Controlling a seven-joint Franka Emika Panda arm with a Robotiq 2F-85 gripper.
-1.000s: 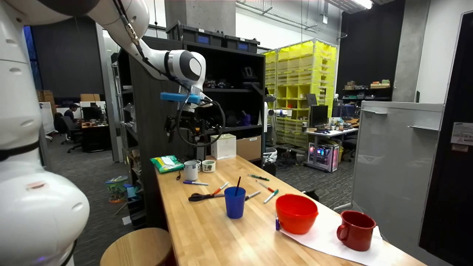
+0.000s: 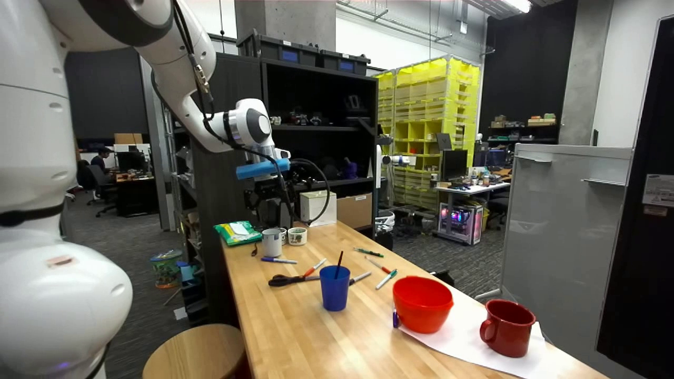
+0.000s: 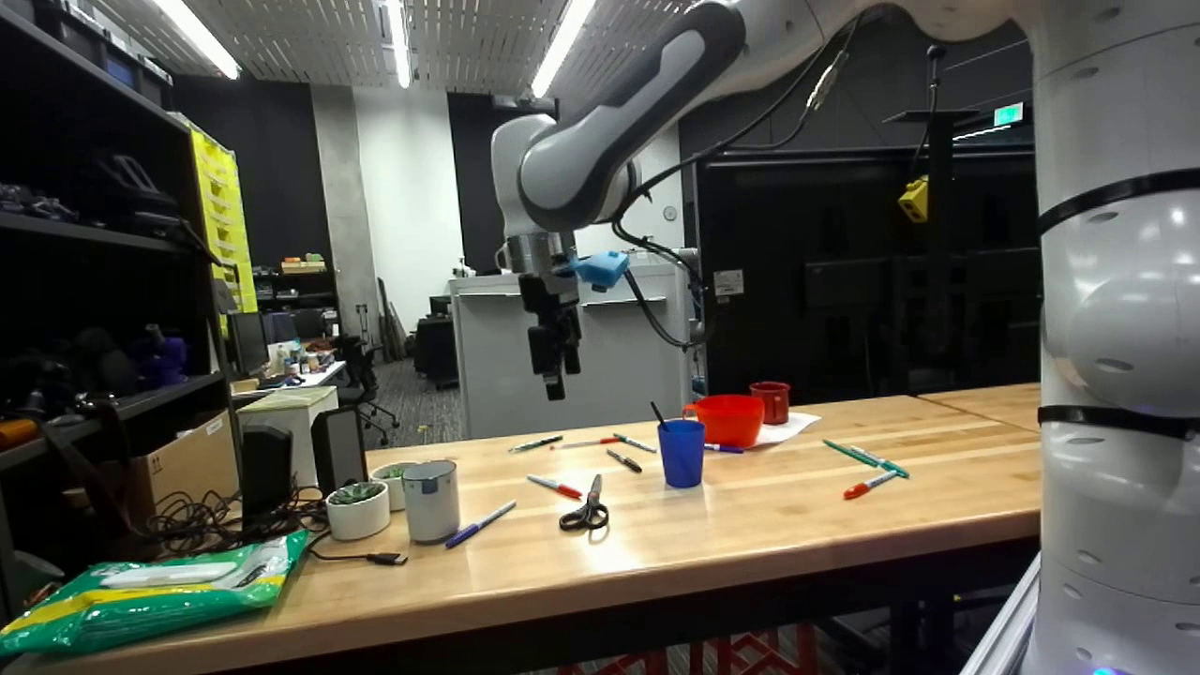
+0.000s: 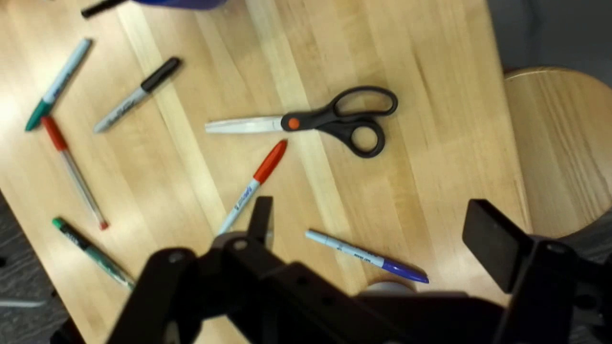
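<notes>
High above the tabletop, my gripper is open, its two black fingers wide apart with nothing held. In the wrist view, a blue-capped marker lies below the gap between them. A red-capped marker is beside the left finger, its lower end hidden. Black-handled scissors rest farther up. Toward the left are a black marker, a green-capped marker, a red pen and a green pen. The blue cup stands upright with a black pen inside.
The red bowl and dark red mug occupy white paper. At one end are a grey mug, small plant pots, a green packet and cables. Markers and scissors lie around the blue cup.
My arm has come down, bringing the gripper closer to the table, and its wrist has shifted slightly left in exterior view 1. Objects on the table look unmoved.
</notes>
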